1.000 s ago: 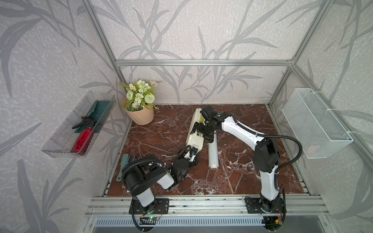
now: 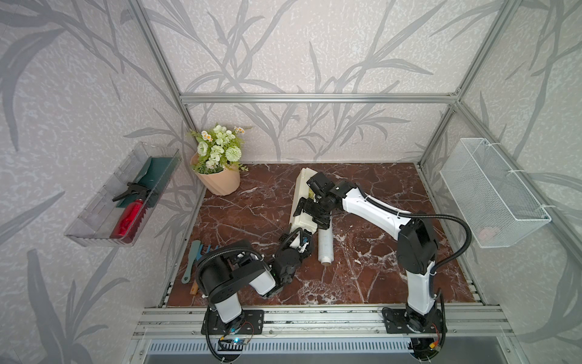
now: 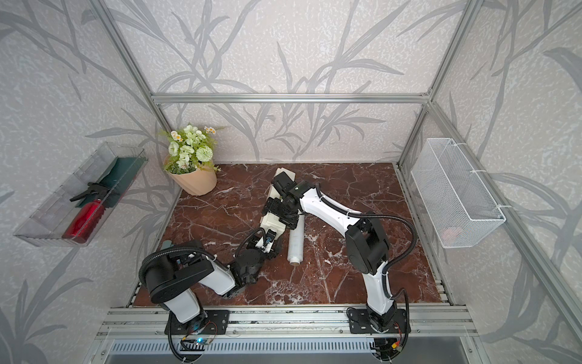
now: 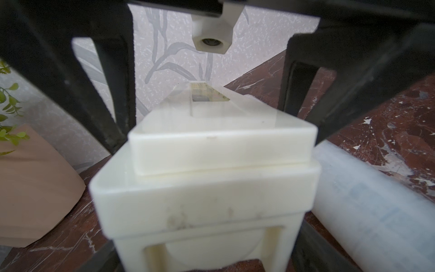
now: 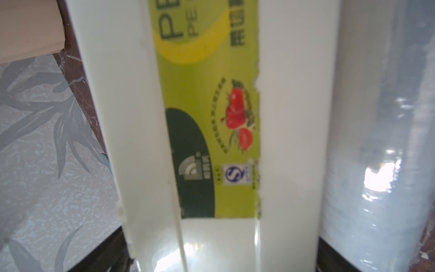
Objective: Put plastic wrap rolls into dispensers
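The long cream-white dispenser (image 2: 300, 185) lies lengthwise near the table's middle, its green label (image 5: 213, 113) facing up in the right wrist view. At its near end is my left gripper (image 2: 301, 238), open. In the left wrist view its dark parts stand on both sides of that end (image 4: 217, 158). Over the dispenser's near half, my right gripper (image 2: 312, 211) is open, with blurred fingertips (image 5: 106, 253) low on either side of the dispenser. Close along the dispenser's right side lies the plastic wrap roll (image 2: 326, 245); its far part is hidden by the right arm from above.
A flower pot (image 2: 219, 180) stands at the back left. Hand tools (image 2: 191, 261) lie at the left edge, partly behind the left arm. A clear bin (image 2: 91, 227) and a white mesh basket (image 2: 497, 194) hang on the side walls. The table's right part is mostly bare.
My right gripper has shifted slightly left and toward the near side. The roll has moved left, closer to the dispenser, which has also edged left. The left gripper has barely moved.
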